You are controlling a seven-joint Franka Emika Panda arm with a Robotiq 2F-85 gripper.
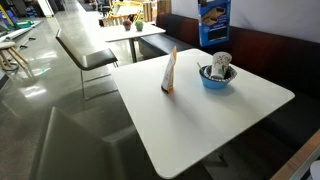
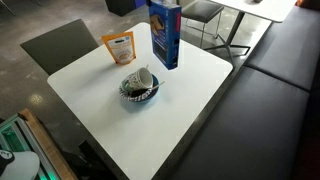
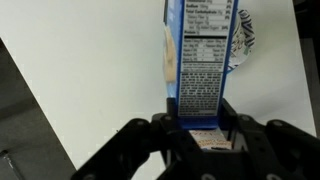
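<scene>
A blue box with a nutrition label on its narrow side [image 3: 203, 60] is held in my gripper, whose dark fingers close on it from both sides in the wrist view. In exterior view 1 the blue box [image 1: 214, 22] hangs above the far side of the white table, and in exterior view 2 the box [image 2: 165, 35] is near the top edge. The arm is out of sight in both exterior views. On the table a blue bowl [image 1: 216, 83] holds a patterned white cup [image 2: 144, 77]. An orange and white pouch [image 2: 120, 47] stands upright, apart from the bowl.
Much of the white tabletop [image 2: 150, 125] is bare. A dark bench [image 2: 245, 110] runs along one side of it, and a grey chair [image 1: 80, 145] stands at another. A second table [image 1: 127, 32] is farther back.
</scene>
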